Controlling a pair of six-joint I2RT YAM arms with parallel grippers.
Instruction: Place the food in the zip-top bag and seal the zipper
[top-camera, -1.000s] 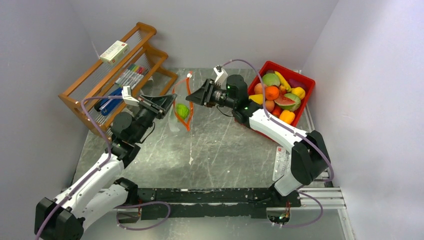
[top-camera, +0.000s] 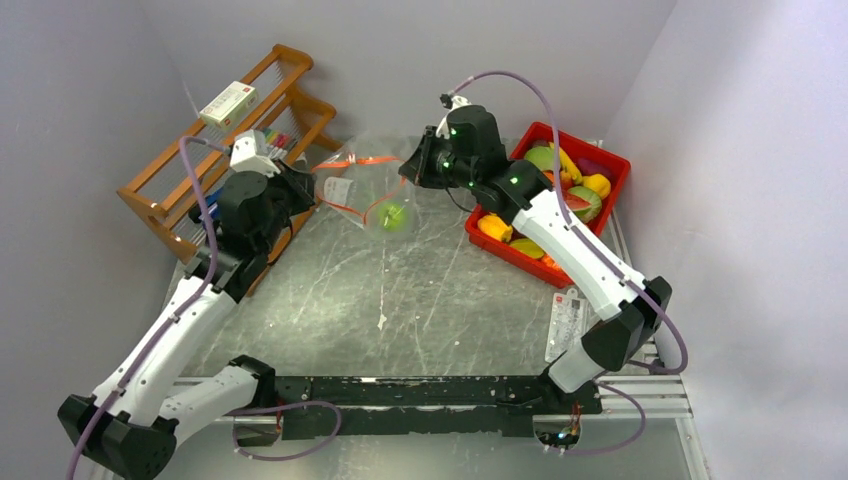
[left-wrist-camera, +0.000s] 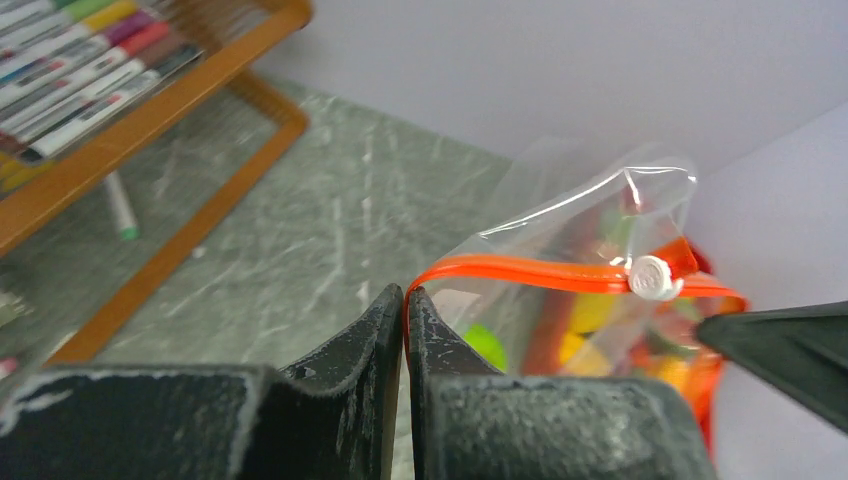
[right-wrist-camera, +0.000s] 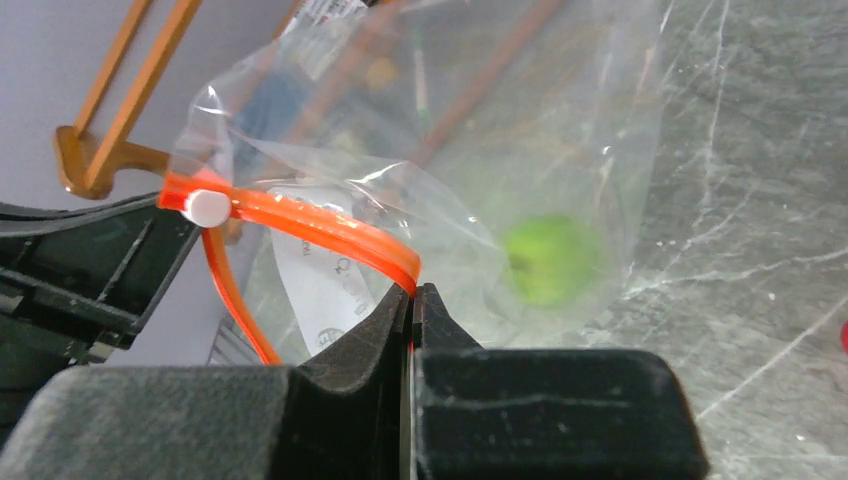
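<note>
A clear zip-top bag (top-camera: 352, 196) with an orange zipper rim (right-wrist-camera: 330, 232) hangs stretched between my two grippers, its mouth spread open. The round green food (top-camera: 392, 216) shows inside, low in the bag. My left gripper is shut on one side of the orange rim. On the opposite side, the rim runs between the fingertips of my right gripper, which is shut on it. A white slider (left-wrist-camera: 654, 277) sits on the rim between the two grippers. A printed white label (right-wrist-camera: 322, 275) shows on the bag's wall.
A red basket (top-camera: 622, 175) full of fruit and vegetables stands at the right. At the left is a wooden rack (top-camera: 150, 207) holding markers and a white box (top-camera: 230, 106). The front middle of the table (top-camera: 400, 310) is clear.
Both grippers have moved farther apart. The bag has risen and spread, the green food now lying lower right in it, and both arms have shifted.
</note>
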